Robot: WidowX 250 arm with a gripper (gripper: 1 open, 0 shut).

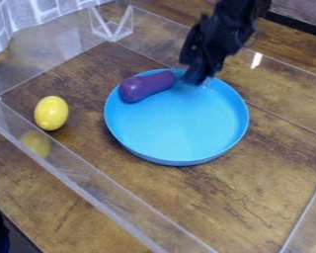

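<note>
A purple eggplant [146, 86] lies on the upper left part of a round blue plate [177, 133]. A yellow egg-shaped object [50, 113] sits on the wooden table left of the plate. My dark gripper [199, 59] hangs from the top of the view over the plate's back edge, just right of and above the eggplant. It is blurred, and its opening is hard to make out.
Clear plastic walls [102, 208] border the table area along the lower left, back and right. Bare wood [227, 212] lies in front of the plate and to its right.
</note>
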